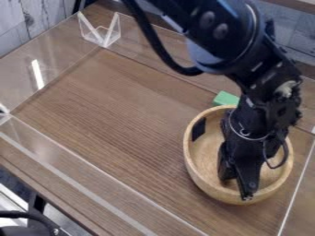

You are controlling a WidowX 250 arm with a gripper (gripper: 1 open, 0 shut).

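My gripper [246,173] reaches down from the upper right into a round tan bowl [207,175] at the right of the table. Its fingers are inside the bowl and hide much of the interior; I cannot see anything held between them. A small black piece [197,131] shows at the bowl's left inner wall.
A green block [224,99] sits just behind the bowl, partly covered by the arm. A clear wire-like holder [101,29] stands at the back left. The wooden table [110,120] is clear across its middle and left.
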